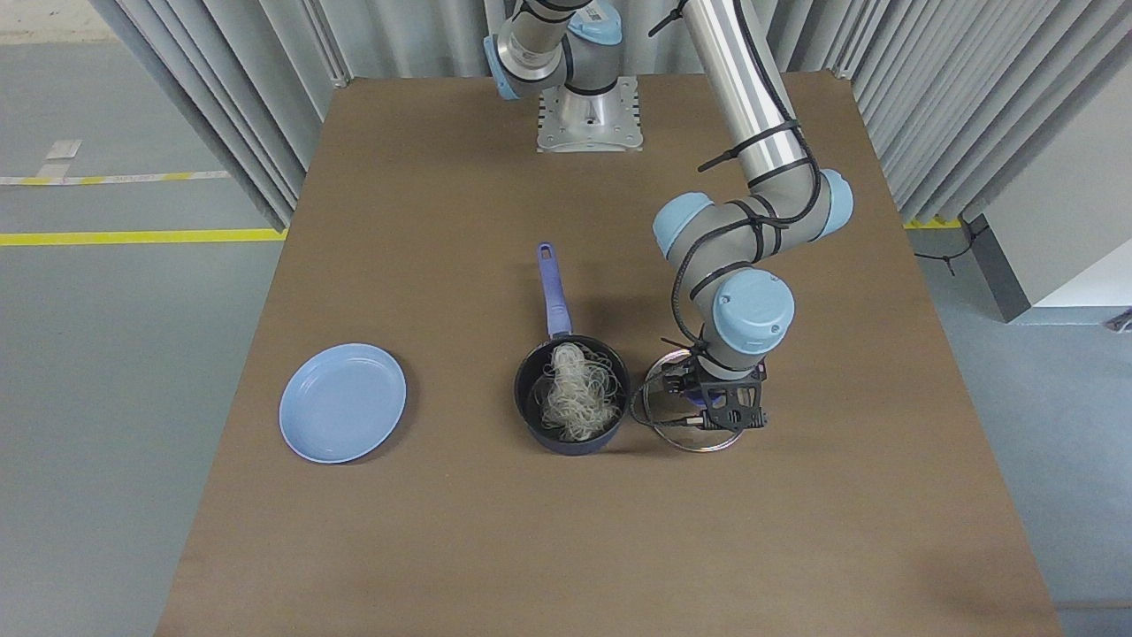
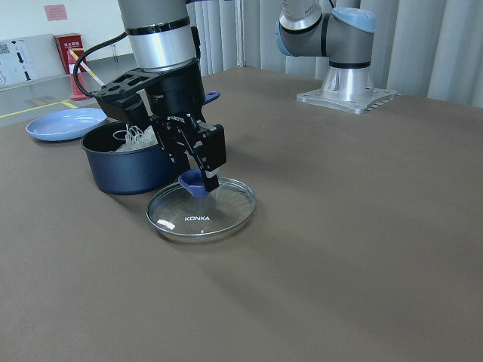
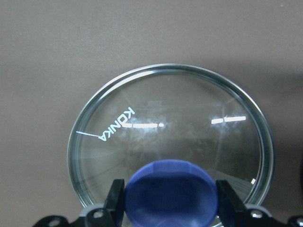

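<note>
My gripper sits low over a glass pot lid [image 2: 201,217] marked KONKA, its two fingers on either side of the lid's blue knob [image 3: 171,198], apparently touching it. The lid lies on the table, right beside a dark saucepan [image 1: 539,420] with a blue handle [image 1: 552,287]. Pale noodles [image 1: 576,398] are inside the pan. In the front view the gripper and wrist cover much of the lid.
A blue plate [image 1: 341,403] lies on the table [image 1: 456,531] left of the pan. My own arm [image 1: 589,111] stands at the back edge. The front of the table is clear.
</note>
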